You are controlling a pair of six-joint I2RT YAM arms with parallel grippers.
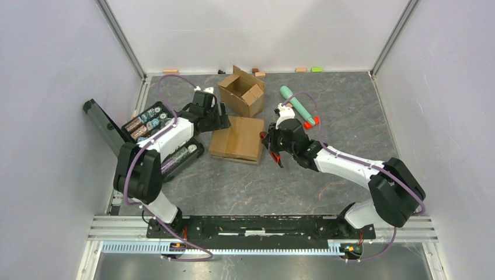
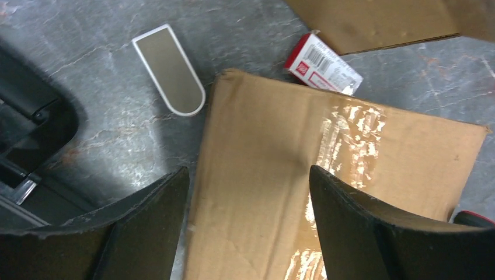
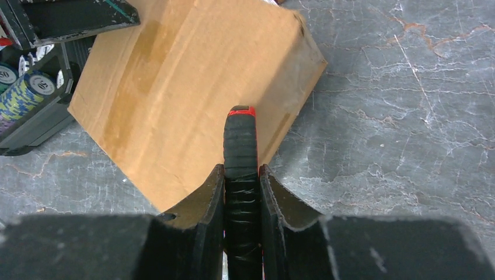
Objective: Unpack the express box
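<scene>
A closed, taped cardboard box [image 1: 238,139] lies flat in the middle of the table. Above its far left part my left gripper [image 1: 225,114] stands open; in the left wrist view the box [image 2: 262,151] shows between and beyond its fingers, and nothing is held. My right gripper is shut on a black-and-red knife handle [image 3: 240,140], at the box's right side. In the top view the red-and-black knife [image 1: 275,156] slants down from that gripper. Whether its tip touches the box cannot be told.
Behind the taped box stands an open, empty-looking carton [image 1: 250,96]. A green flashlight [image 1: 296,105] lies back right, and an open case of cans [image 1: 146,123] fills the left. A red-white small box [image 2: 324,64] touches the taped box's far edge. Front table is clear.
</scene>
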